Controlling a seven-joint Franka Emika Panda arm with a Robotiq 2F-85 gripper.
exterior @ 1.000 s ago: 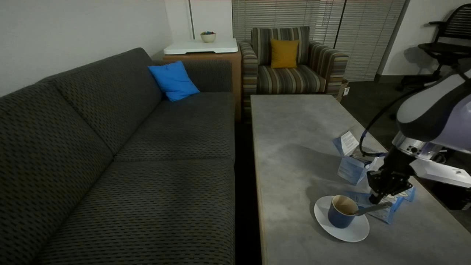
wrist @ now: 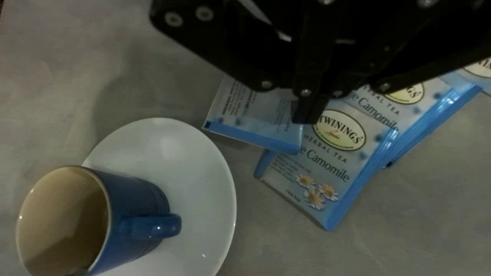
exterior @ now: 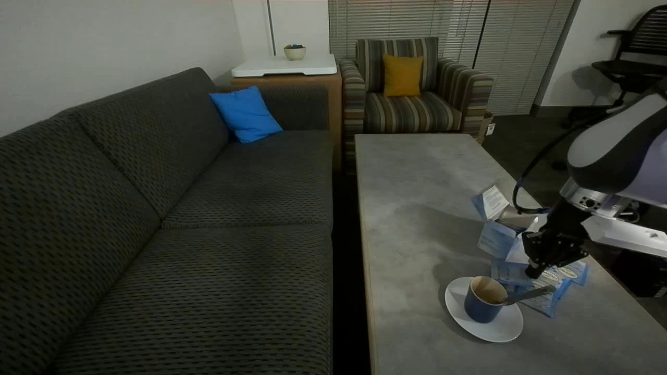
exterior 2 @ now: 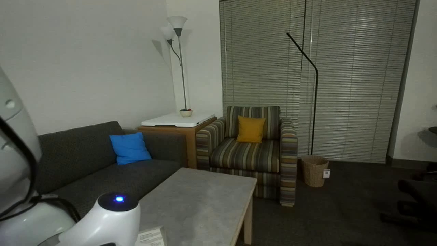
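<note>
My gripper is shut, its dark fingertips low over several blue Twinings camomile tea packets in the wrist view. One packet (wrist: pixel 257 120), back side up, reaches under the fingertips; whether its thin edge is between them is hidden. Beside it a packet (wrist: pixel 329 161) lies face up, partly over another packet (wrist: pixel 414 105). A blue mug (wrist: pixel 133 197) with a cream inside stands on a white saucer (wrist: pixel 198 165). In exterior view 1, the gripper (exterior: pixel 534 270) hangs just behind the mug (exterior: pixel 482 306), and a grey utensil handle (exterior: pixel 531 294) shows at the mug's right.
An open, torn-looking box (exterior: pixel 497 237) lies on the grey table (exterior: pixel 412 187) behind the gripper. The table's left and far parts are clear. A sofa (exterior: pixel 250 269) runs along the left, and a striped armchair (exterior: pixel 412 112) stands beyond the far end.
My gripper has risen slightly and shifted a little right in exterior view 1. The blue packet near its tip looks slightly higher. Mug, saucer and box have stayed put.
</note>
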